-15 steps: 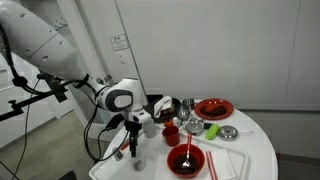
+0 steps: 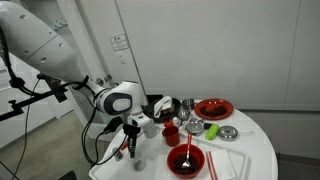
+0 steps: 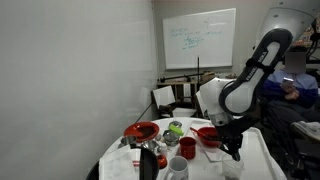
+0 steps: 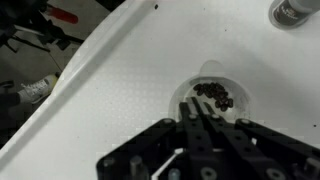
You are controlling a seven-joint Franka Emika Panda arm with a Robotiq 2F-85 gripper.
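Note:
A small pale, see-through cup (image 4: 212, 80) holding dark reddish-brown beans (image 4: 213, 96) is on the white table in the wrist view. My gripper (image 2: 132, 153) points down at the table's near left part, with the cup (image 2: 139, 165) just by its fingertips. In the wrist view the dark fingers (image 4: 193, 130) cover the cup's near side. The fingers look drawn in, but what sits between them is hidden. Exterior view 2 has the gripper (image 3: 234, 154) low over the table's right side.
A red bowl (image 2: 186, 172) with dark contents stands to the gripper's right, on a white tray (image 2: 236, 158). Behind are a red cup (image 2: 171, 134), a red plate (image 2: 214, 109) and a green item (image 2: 212, 132). A metal container (image 4: 290, 12) stands at the wrist view's upper right.

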